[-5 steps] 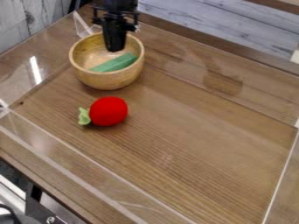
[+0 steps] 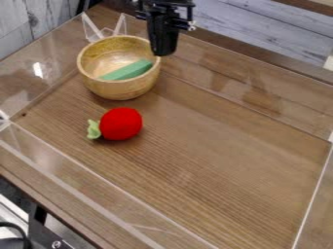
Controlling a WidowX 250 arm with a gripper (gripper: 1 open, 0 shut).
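Note:
A wooden bowl [image 2: 104, 86] sits at the upper left of the table with a green elongated object [image 2: 128, 71] lying inside it. My dark gripper [image 2: 163, 47] hangs just above and behind the bowl's right rim, shut, with nothing visible between its fingers. A red object with a green top, like a tomato or strawberry [image 2: 120, 124], lies below the bowl.
The wooden table [image 2: 215, 165] is clear across its middle and right. A pale plank wall [image 2: 260, 24] runs behind it. A dark cable [image 2: 14, 231] is at the lower left corner.
My gripper has moved right and slightly up, from over the bowl toward its right rim. The bowl and red object have stayed about in place.

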